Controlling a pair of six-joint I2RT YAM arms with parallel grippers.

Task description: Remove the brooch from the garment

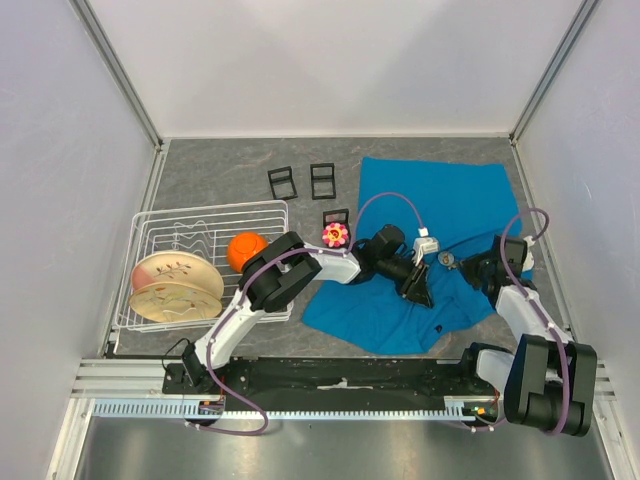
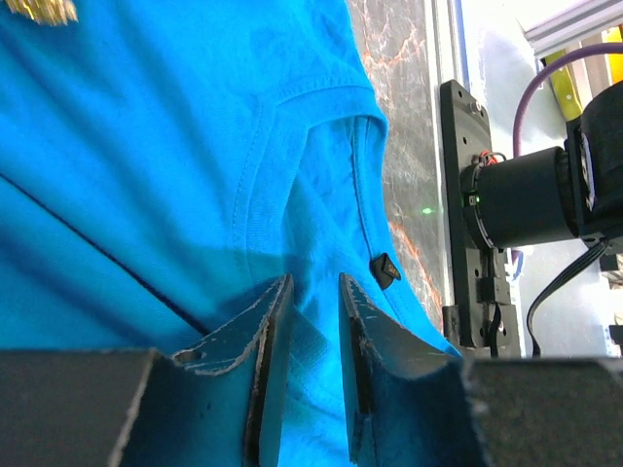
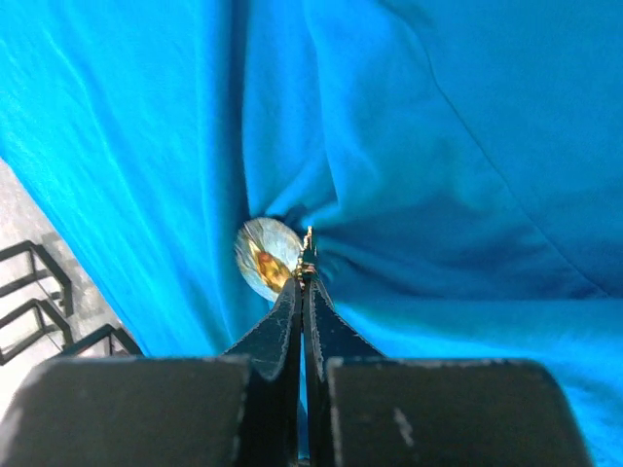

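The blue garment is spread on the table, wrinkled around the brooch. In the right wrist view, the brooch shows a shiny round disc and a narrow gold part at my fingertips. My right gripper is shut on that gold part, and the disc sits tilted just left of the tips. Only the gold edge of the brooch enters the left wrist view, at its top left corner. Low over the cloth, my left gripper stands open with narrowly parted fingers; a blue fold shows behind the gap.
A white wire rack at left holds plates and an orange bowl. Small black frames stand left of the garment, one beside a pink flower. A black piece lies on the cloth.
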